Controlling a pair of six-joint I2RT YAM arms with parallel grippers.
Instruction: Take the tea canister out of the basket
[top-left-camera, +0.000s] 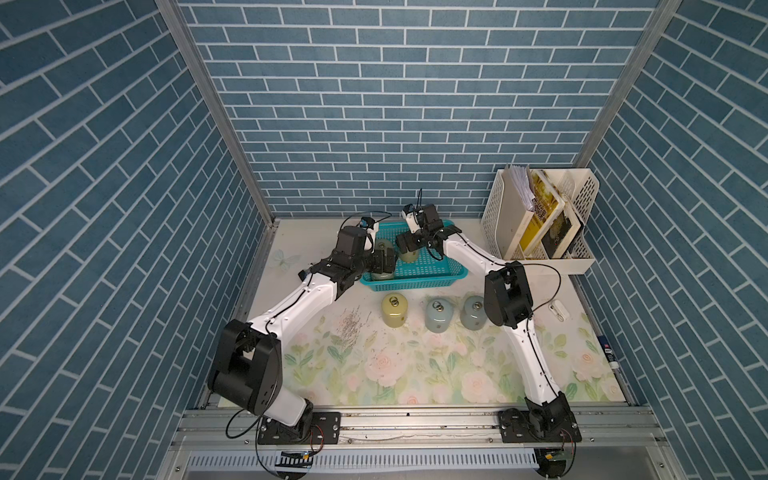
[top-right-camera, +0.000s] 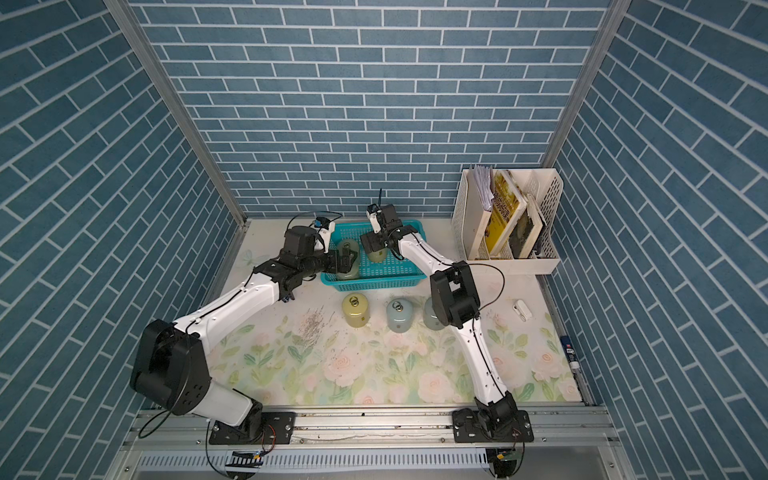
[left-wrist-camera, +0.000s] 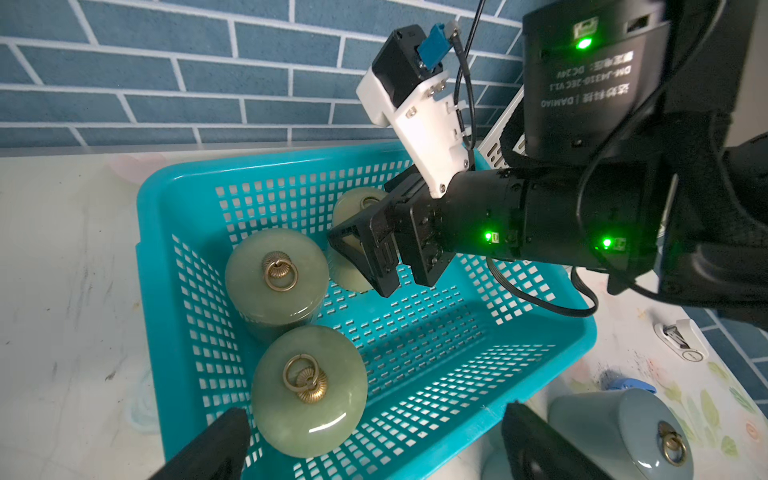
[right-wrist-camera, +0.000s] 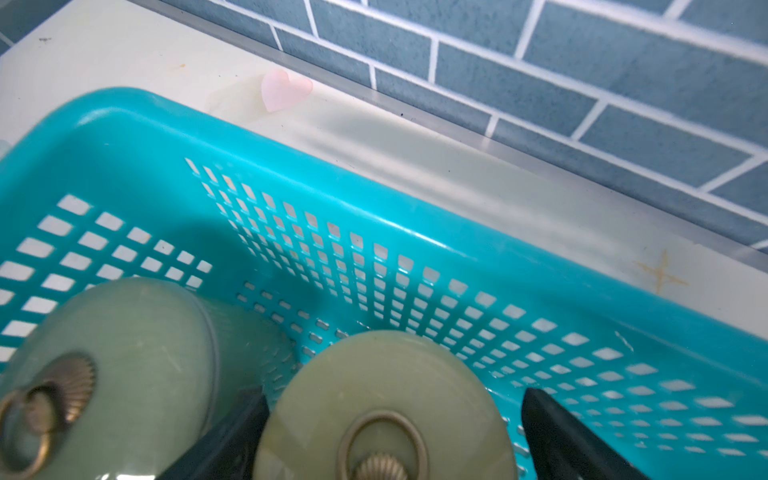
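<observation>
Three pale green tea canisters with brass ring lids stand in the teal basket (left-wrist-camera: 448, 360). In the left wrist view, the front-left canister (left-wrist-camera: 310, 404) and the back-left canister (left-wrist-camera: 276, 268) are near each other. The third canister (right-wrist-camera: 388, 384) has my right gripper over it, open, with one finger (right-wrist-camera: 228, 440) to either side of its lid. Whether the pads touch it cannot be seen. My left gripper is open above the front-left end of the basket, its fingers (left-wrist-camera: 216, 444) wide apart and nothing seen gripped.
A yellow canister (top-left-camera: 394, 309) and two grey-blue ones (top-left-camera: 438, 315) stand on the table in front of the basket. A white rack (top-left-camera: 500, 216) with books is at the back right. The table's front half is clear.
</observation>
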